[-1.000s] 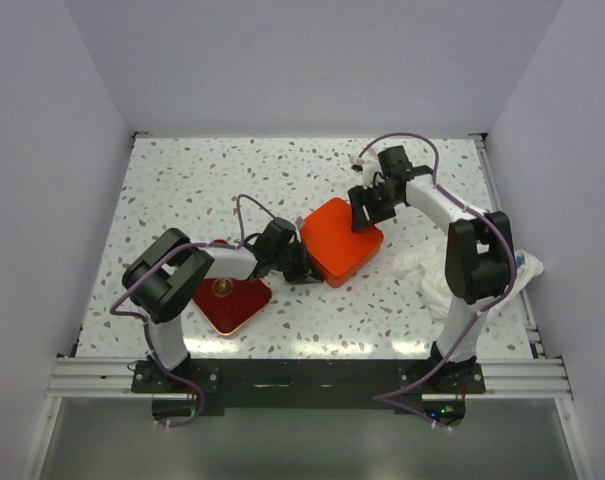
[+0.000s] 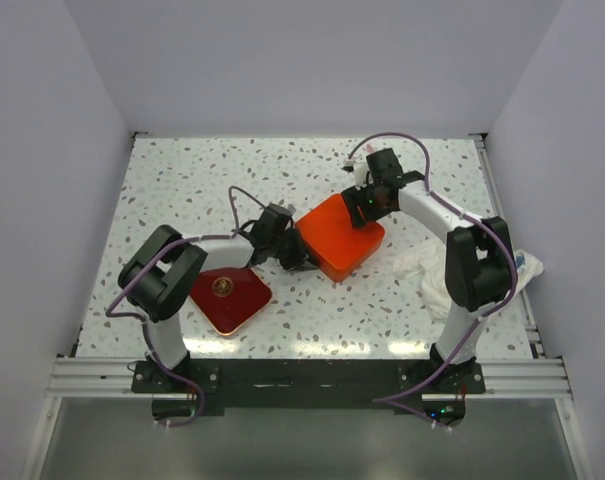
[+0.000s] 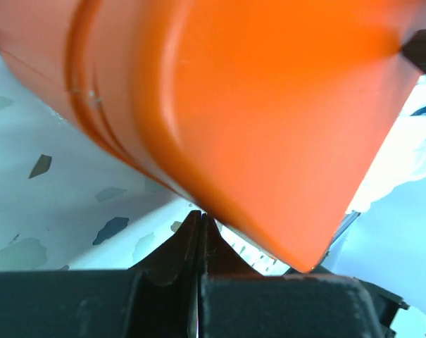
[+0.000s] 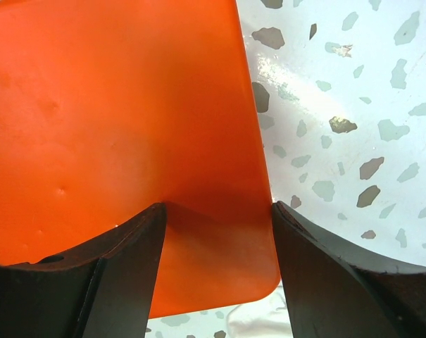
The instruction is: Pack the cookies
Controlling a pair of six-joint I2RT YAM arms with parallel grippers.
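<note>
An orange rounded box (image 2: 340, 242) sits on the speckled table between my two arms, filling much of both wrist views. My left gripper is shut at the box's lower left edge, with nothing showing between its fingertips. My right gripper stands open over the box's upper right part in the top view; in the right wrist view one fingertip lies over the orange top, the other at its edge. I cannot tell whether cookies are inside.
A dark red tray-like piece (image 2: 244, 298) with a round emblem lies at the front left. A white cloth or bag (image 2: 432, 275) lies right of the box. The back left of the table (image 2: 182, 180) is clear.
My left gripper has drawn slightly back to the left. My right gripper has moved slightly left. The orange box has shifted very slightly leftward with them.
</note>
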